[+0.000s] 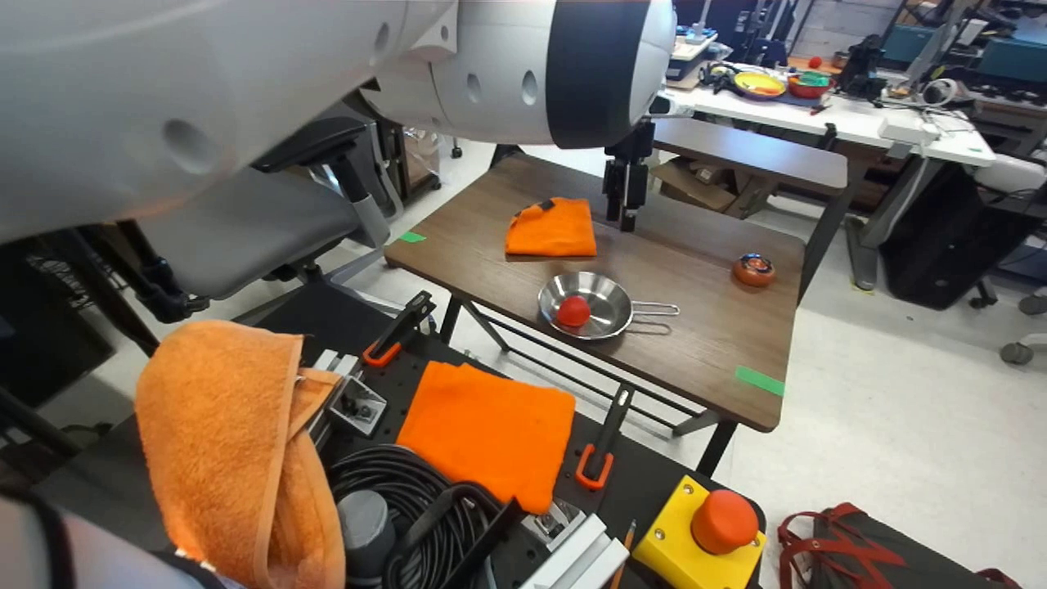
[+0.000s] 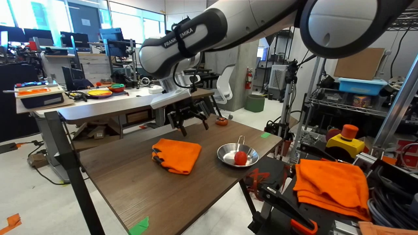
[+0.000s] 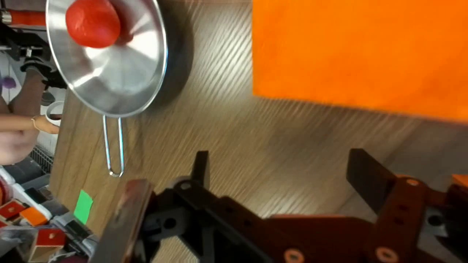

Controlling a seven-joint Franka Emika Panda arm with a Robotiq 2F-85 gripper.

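An orange cloth [image 1: 551,230] lies folded on the brown table, its dark-marked corner showing in both exterior views. Beside it, clear of the cloth's edge, my gripper [image 2: 194,131] hangs above the bare tabletop. In the wrist view its two fingers [image 3: 200,168] stand wide apart, with only wood showing between them. A steel pan [image 3: 127,74] rests on the table, holding a round red object [image 3: 93,22]. Farther along the table sits a small orange-brown round object [image 1: 753,269] with a dark top.
Green tape [image 1: 761,381] marks the table near its edges. In front of the table, a black bench carries another orange cloth [image 1: 487,427], clamps, cables and a yellow box with a red button [image 1: 724,522]. The tabletop [image 2: 129,168] has bare room around the cloth.
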